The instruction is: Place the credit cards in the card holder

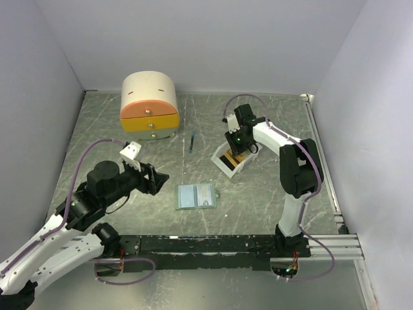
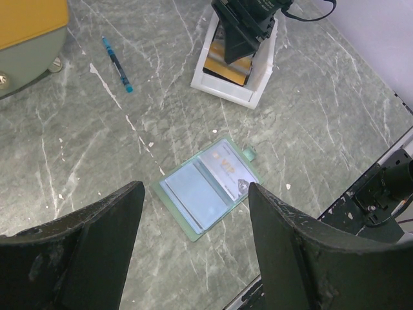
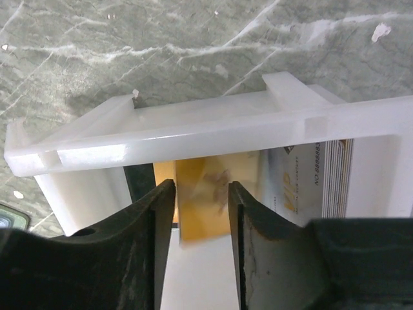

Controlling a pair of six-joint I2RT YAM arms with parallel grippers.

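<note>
Several cards stand in a white open box (image 1: pixel 215 157), among them a gold card (image 3: pixel 206 187), a black one (image 3: pixel 139 179) and white ones (image 3: pixel 302 174). Over this box is my right gripper, its fingers parted with the front gold card's face showing in the gap; no clear grip on it shows. A flat green-edged card holder (image 2: pixel 169 208) lies spread on the table, with two clear pockets showing pale inserts. Left of it, my left gripper (image 1: pixel 161 183) hangs open and empty above the table.
A small drawer chest (image 1: pixel 150 103) with an orange and a yellow drawer stands at the back left. Between chest and box lies a blue pen (image 1: pixel 191 141). Bare grey marbled table surrounds the card holder.
</note>
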